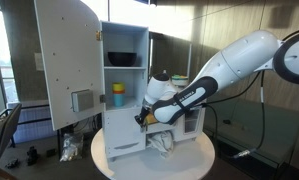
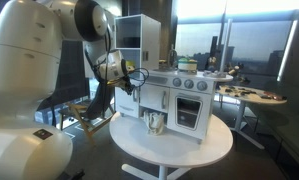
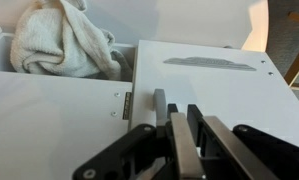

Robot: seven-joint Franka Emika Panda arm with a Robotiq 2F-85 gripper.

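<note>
My gripper comes in from the bottom of the wrist view, its fingers drawn close together. Just left of the fingertips is a small grey handle (image 3: 159, 103) on a white panel (image 3: 214, 95). What lies between the fingers is hidden, and whether they hold the handle I cannot tell. In exterior view 1 the gripper (image 1: 144, 118) is at the front of the white toy kitchen (image 1: 119, 132), below the open upper shelves. A pale cloth (image 3: 59, 40) lies in a white compartment at upper left of the wrist view.
The kitchen's tall door (image 1: 71, 60) is swung open. On its shelves are a dark bowl (image 1: 121, 59) and stacked coloured cups (image 1: 118, 94). A pot (image 2: 187, 64) stands on the kitchen top. The round table (image 2: 204, 153) has bare room in front.
</note>
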